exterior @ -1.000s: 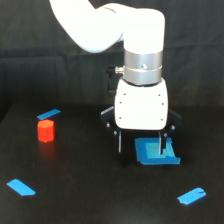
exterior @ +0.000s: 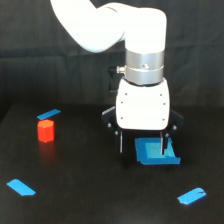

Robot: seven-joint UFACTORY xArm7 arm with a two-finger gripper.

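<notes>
My gripper [exterior: 143, 150] hangs at the right of the middle with its fingers spread apart. Between them I make out no object held. Behind and below the right finger [exterior: 164, 146] lies a blue square piece [exterior: 148, 159], like a shallow tray; the hand hides part of its back. Whether the finger touches it, I cannot tell. At the left stands a small red block [exterior: 46, 131], well away from the gripper.
Flat blue pieces lie around: one behind the red block [exterior: 49, 114], another at front left [exterior: 21, 187], a third at front right [exterior: 191, 196]. The dark table is bare in the front middle.
The arm and hand have shifted very slightly to the right. The red block and the blue pieces appear unmoved.
</notes>
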